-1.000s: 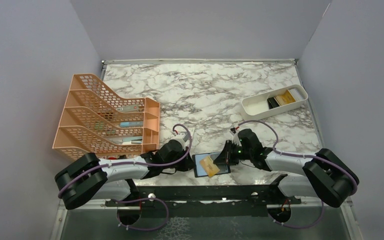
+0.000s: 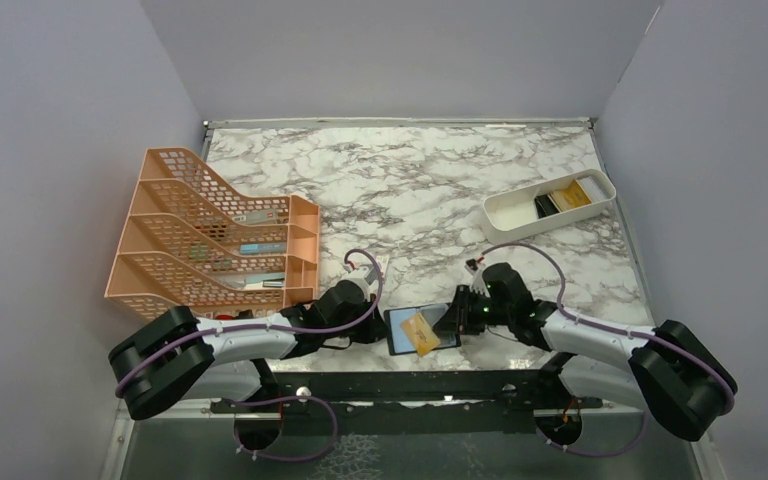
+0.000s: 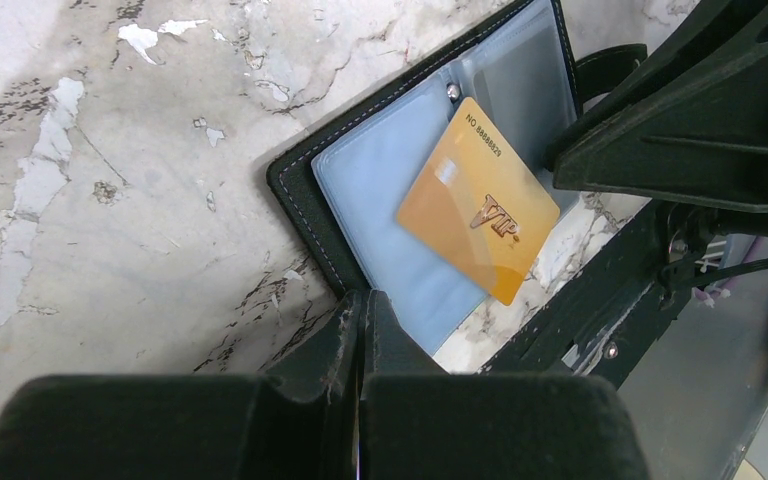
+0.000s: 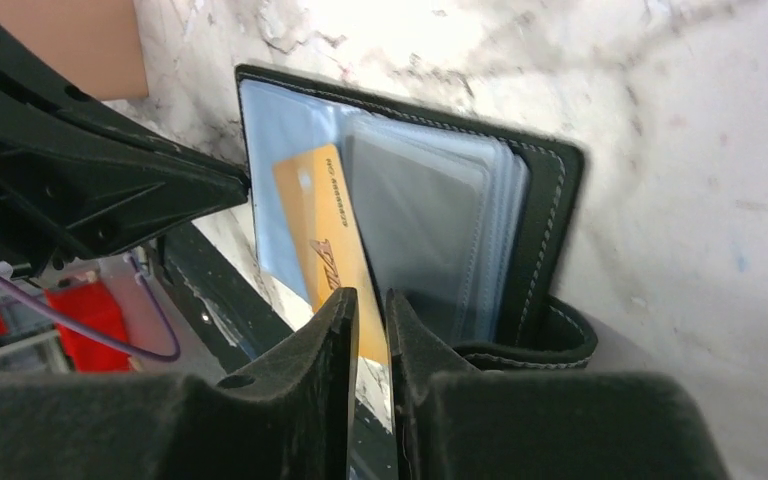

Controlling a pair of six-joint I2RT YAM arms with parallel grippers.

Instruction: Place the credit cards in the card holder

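The open card holder, black outside with pale clear sleeves, lies flat near the table's front edge. On it a gold VIP card rests aslant across the left sleeve and the middle fold; whether any of it is inside a sleeve I cannot tell. At the holder's left edge my left gripper is shut, nothing showing between its fingers. My right gripper hovers over the holder's right half, slightly open. The card's edge shows behind the narrow gap between its fingers, not gripped.
A white tray at the right rear holds more cards, gold, black and pale. To the left stands an orange rack with several items in its slots. Bare marble lies in the middle and at the back.
My right gripper has shifted slightly to the right, and its fingers look further apart. The left arm, the holder and the gold card appear unmoved.
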